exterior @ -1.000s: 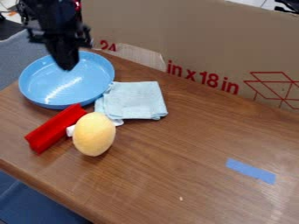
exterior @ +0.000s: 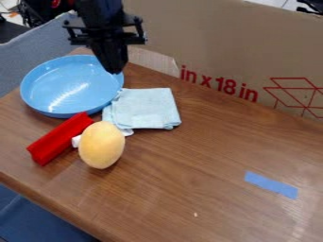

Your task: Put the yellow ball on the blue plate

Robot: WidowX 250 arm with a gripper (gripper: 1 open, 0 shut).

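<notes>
The pale yellow ball [exterior: 101, 146], slightly egg-shaped, rests on the wooden table at the lower left. Behind it, the round blue plate [exterior: 66, 87] sits at the table's left side with nothing on it. My black gripper [exterior: 115, 68] hangs over the plate's right rim, fingers pointing down, well away from the ball. No object shows at its tip, and the dark shape hides whether its fingers are apart.
A red rectangular bar with a white object beside it lies between plate and ball. Right of the plate is a folded light-blue cloth [exterior: 146, 109]. A cardboard box [exterior: 240, 47] walls off the back. Blue tape [exterior: 271, 185] marks the otherwise clear right side.
My gripper has shifted rightward, from above the middle of the plate to its right rim. The ball, plate, cloth and red object have stayed put.
</notes>
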